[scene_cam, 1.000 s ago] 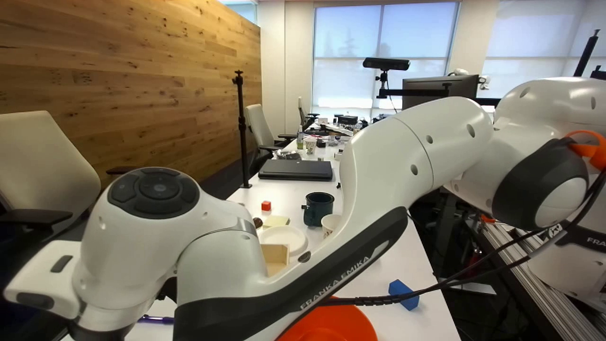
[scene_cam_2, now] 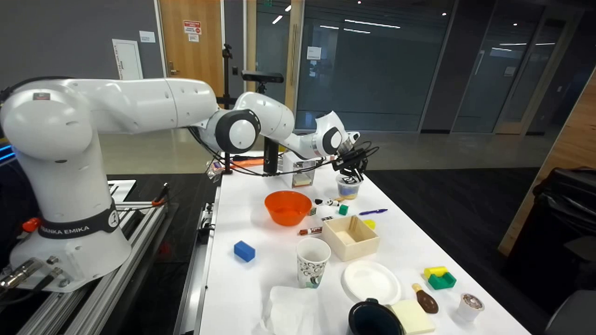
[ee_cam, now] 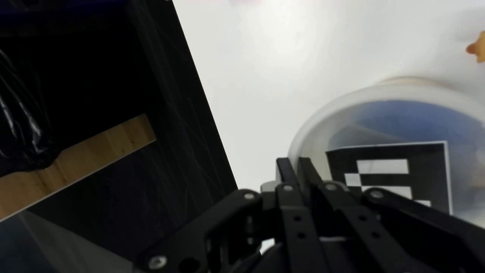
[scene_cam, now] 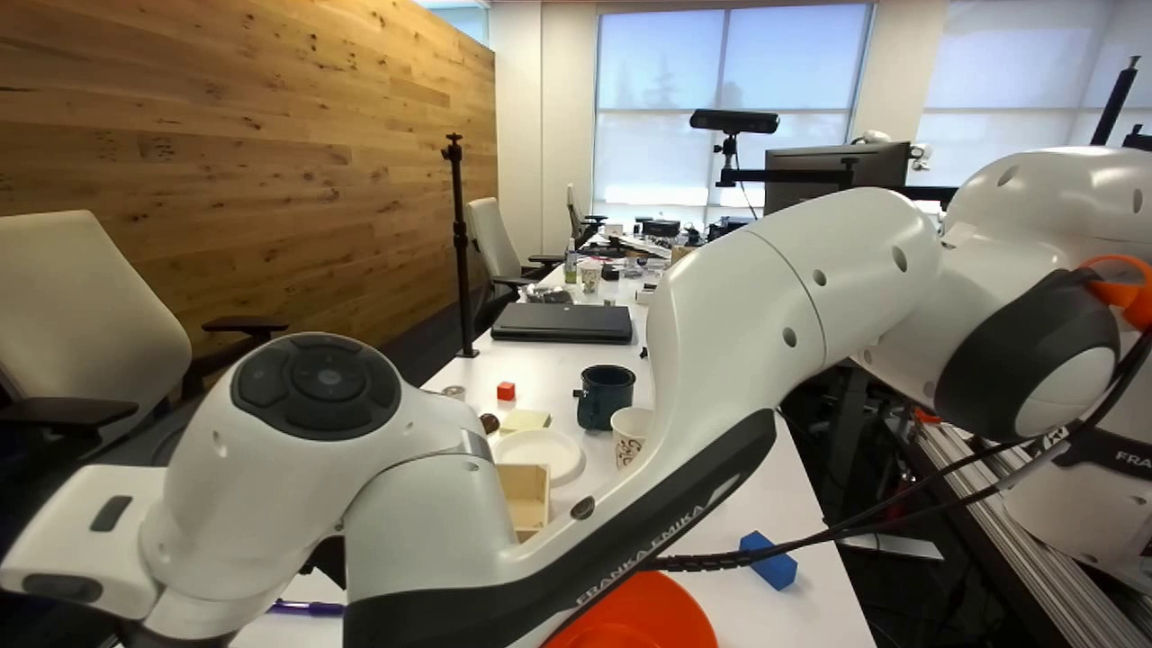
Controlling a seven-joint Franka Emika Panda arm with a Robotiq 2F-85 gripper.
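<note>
In the wrist view my gripper is shut on the near rim of a clear plastic tub (ee_cam: 305,132), one finger on each side of the thin wall. The tub has something blue in its far part, and a black-and-white patterned square (ee_cam: 386,154) appears inside its rim. Exterior view 2 has the gripper (scene_cam_2: 352,176) pointing down at the tub (scene_cam_2: 348,190), close to the table's edge. Whether the tub touches the table is hard to tell. My arm hides the tub and fingers in exterior view 1.
An orange bowl (scene_cam_2: 287,208), a wooden box (scene_cam_2: 352,237), a paper cup (scene_cam_2: 311,262) and a white plate (scene_cam_2: 371,281) occupy the table. A clear bin (scene_cam_2: 301,170) stands near the tub. Beside the tub, the table drops off to dark floor.
In exterior view 1 the arm's wrist has shifted a little to the right and down. The bowl, blue block and other visible table objects are unmoved.
</note>
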